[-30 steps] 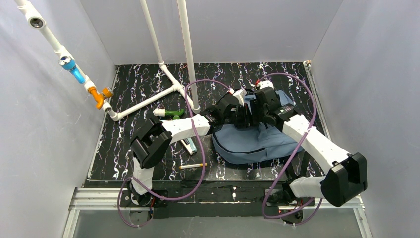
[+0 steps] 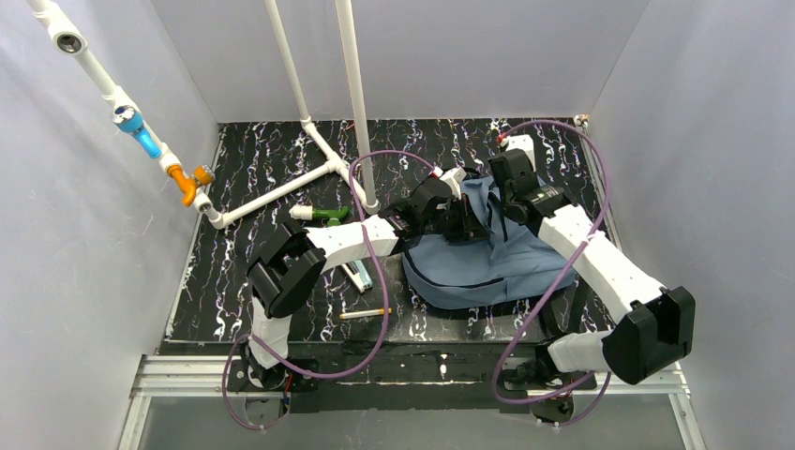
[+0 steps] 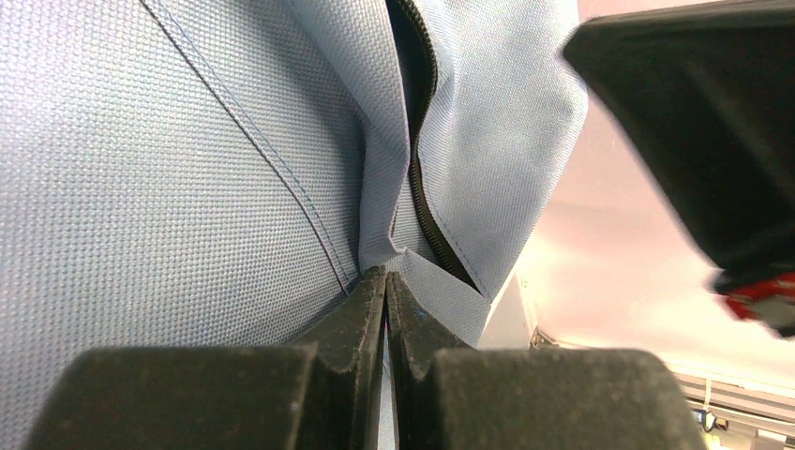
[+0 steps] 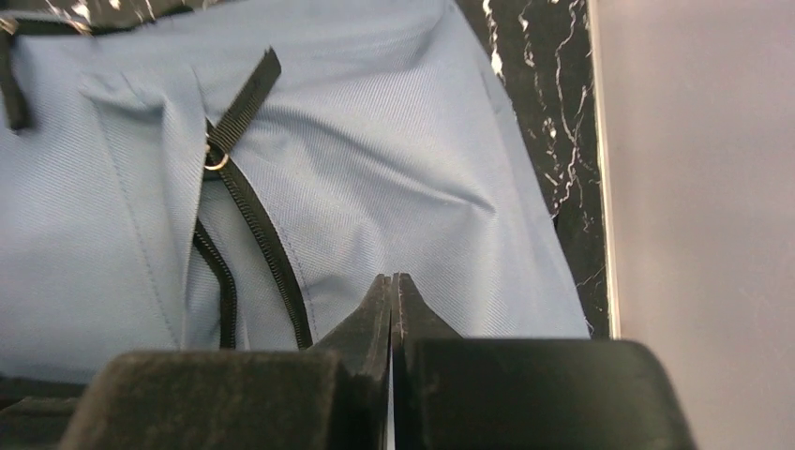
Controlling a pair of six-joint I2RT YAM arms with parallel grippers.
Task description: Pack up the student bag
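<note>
The blue-grey fabric bag lies on the right part of the table, slack and folded. My left gripper is shut at a fold of its cloth; whether the cloth is pinched between the fingertips is not clear. A black zip runs just beyond that fold. My right gripper hovers above the bag's right part, shut, nothing visible between its fingers. To its left in the right wrist view are a zip and its black pull tab. The bag's inside is mostly hidden.
Left of the bag lie an orange-and-white stick, a flat pale item partly under my left arm, and a green-and-white piece. White pipes stand at the back left. A wall bounds the right side.
My right gripper has moved right and slightly toward the back, away from the left one, uncovering more of the bag between them. The left arm has stayed in place.
</note>
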